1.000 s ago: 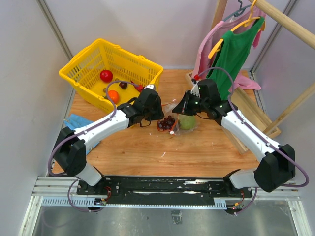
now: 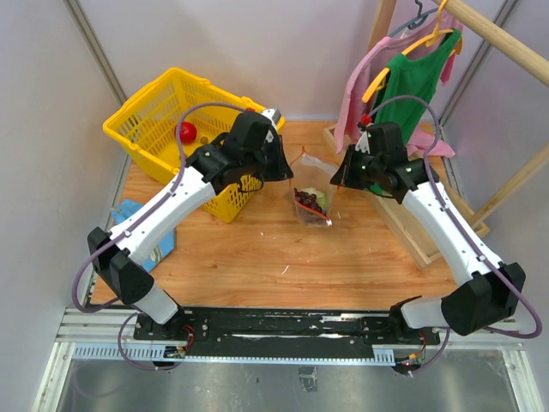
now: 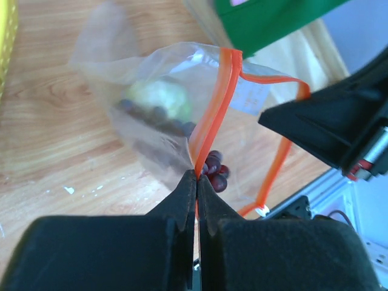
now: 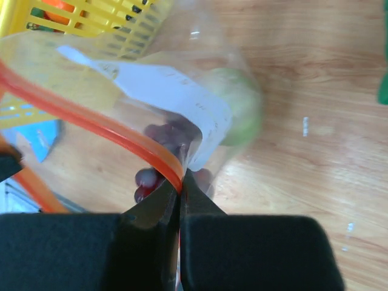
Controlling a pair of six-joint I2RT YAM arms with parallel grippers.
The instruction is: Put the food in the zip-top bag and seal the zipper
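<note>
Between the two arms hangs a clear zip top bag point(image 2: 314, 176) with an orange-red rim, its mouth spread open. Inside are dark grapes point(image 2: 307, 199) and a pale green round food item point(image 4: 241, 106), with the grapes nearer the zipper. My left gripper is shut on the bag's orange edge at one side of the mouth. On the opposite side, my right gripper is likewise shut on the rim. A white label point(image 4: 176, 97) shows on the bag's wall in the right wrist view.
A yellow basket point(image 2: 141, 129) holding a red tomato point(image 2: 187, 132) stands at the back left. A blue cloth point(image 2: 163, 249) lies left, and a wooden rack point(image 2: 420, 232) with hanging clothes stands right. The table's front middle is clear.
Both grippers have risen, the left moving right and the right slightly further right. The bag has lifted between them and its mouth has spread, with the food gathered lower in it.
</note>
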